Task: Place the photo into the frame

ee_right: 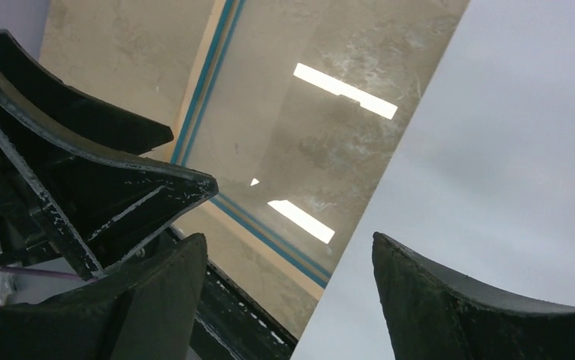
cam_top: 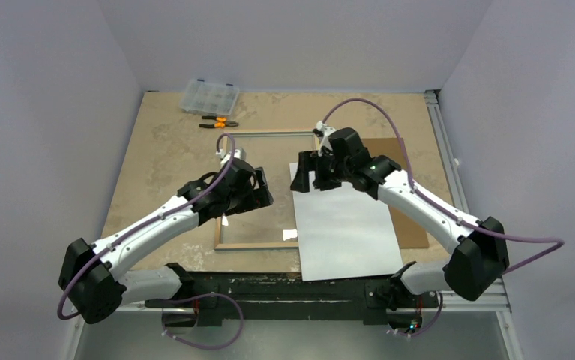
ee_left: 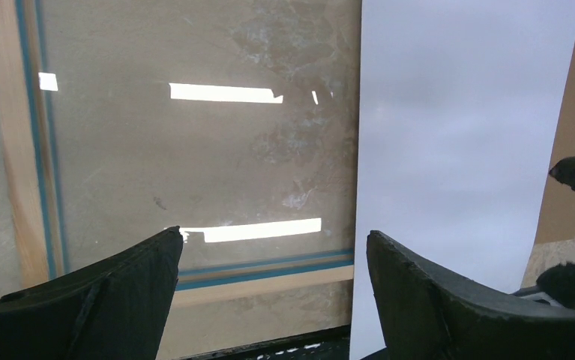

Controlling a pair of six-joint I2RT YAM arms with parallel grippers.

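Observation:
The photo (cam_top: 344, 240) lies white side up, overlapping the right part of the wooden frame (cam_top: 258, 246), whose glass covers the table within it. In the left wrist view it fills the right side. My left gripper (cam_top: 262, 189) is open above the glass, nothing between its fingers. My right gripper (cam_top: 303, 172) is open over the photo's upper left edge, holding nothing; in the right wrist view the photo (ee_right: 479, 165) spreads beneath it.
A brown backing board (cam_top: 413, 217) lies under the photo at the right. Pliers (cam_top: 217, 122) and a clear organizer box (cam_top: 209, 96) are at the back. The table's left side is clear.

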